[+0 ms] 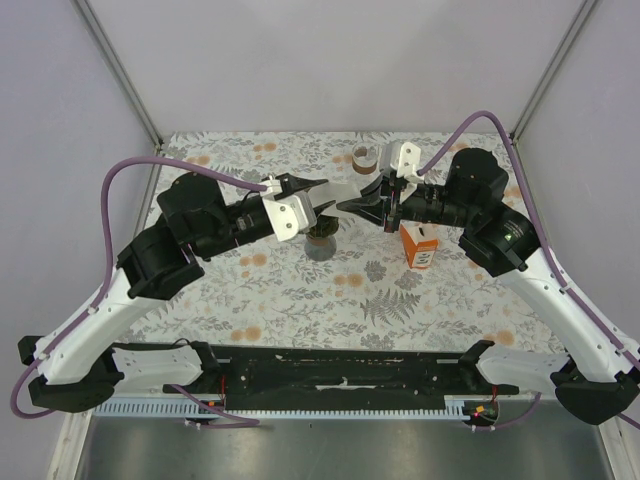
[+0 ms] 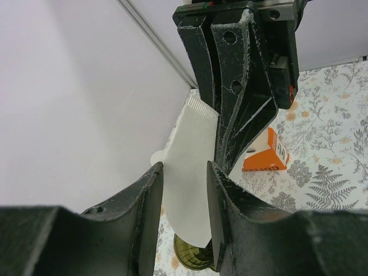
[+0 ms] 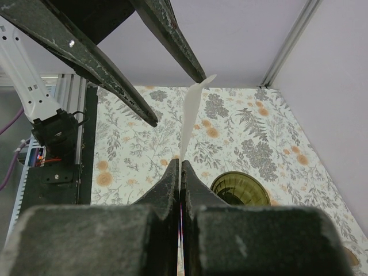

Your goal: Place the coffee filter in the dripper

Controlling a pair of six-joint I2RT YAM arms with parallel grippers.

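Observation:
A white paper coffee filter [image 2: 187, 161] hangs in the air between the grippers. My left gripper stands open around the filter's lower part in the left wrist view. My right gripper is shut on the filter, which rises thin and edge-on from between its fingertips in the right wrist view. The dark, translucent dripper [image 3: 241, 184] stands on the table below them, partly hidden by the grippers; in the top view it sits on a grey base [image 1: 320, 250].
An orange box [image 1: 418, 246] lies right of the dripper. A small round container [image 1: 364, 158] stands behind. The front and left of the patterned table [image 1: 250, 300] are clear.

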